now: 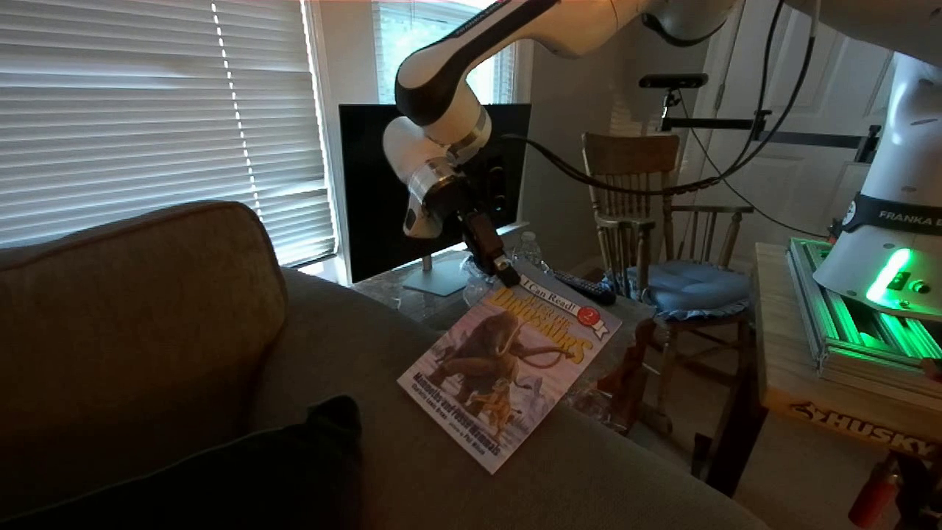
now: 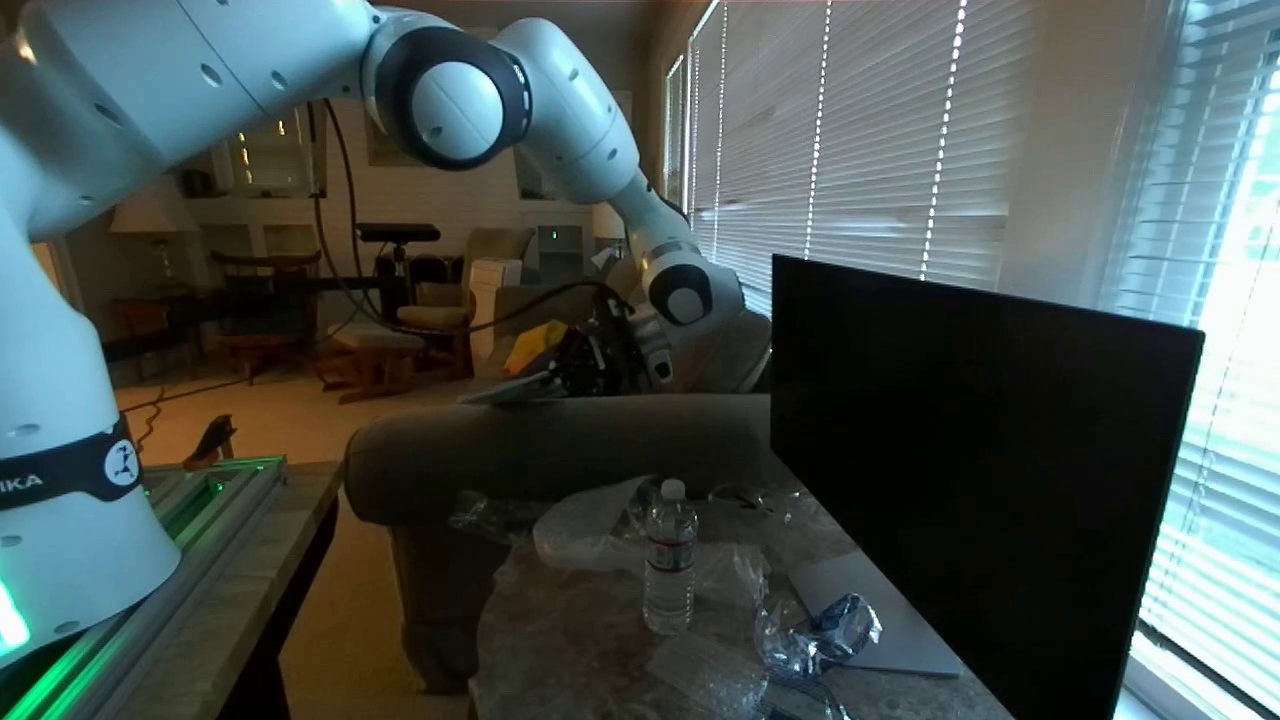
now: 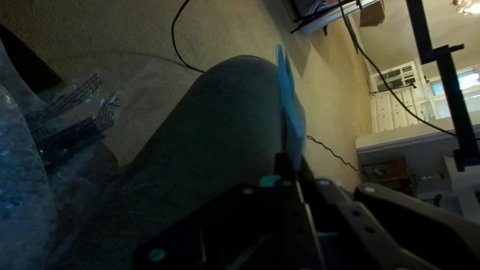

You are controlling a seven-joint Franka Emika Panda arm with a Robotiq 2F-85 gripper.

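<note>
A thin picture book (image 1: 508,362) with mammoths on its cover and a yellow dinosaur title hangs tilted above the couch arm. My gripper (image 1: 509,275) is shut on its top edge, near the "I Can Read!" banner. From the wrist view the book (image 3: 290,108) is seen edge-on as a narrow blue strip, rising from between the fingertips of my gripper. In exterior view 2 the gripper is beyond the couch arm, and only a pale sliver of the book (image 2: 516,389) shows.
The grey couch arm (image 1: 371,353) lies beneath the book, with a dark pillow (image 1: 291,459) to the left. Behind it, a side table holds a water bottle (image 2: 669,558), plastic wrap (image 2: 822,630) and a black monitor (image 2: 960,468). A wooden chair (image 1: 631,168) stands farther back.
</note>
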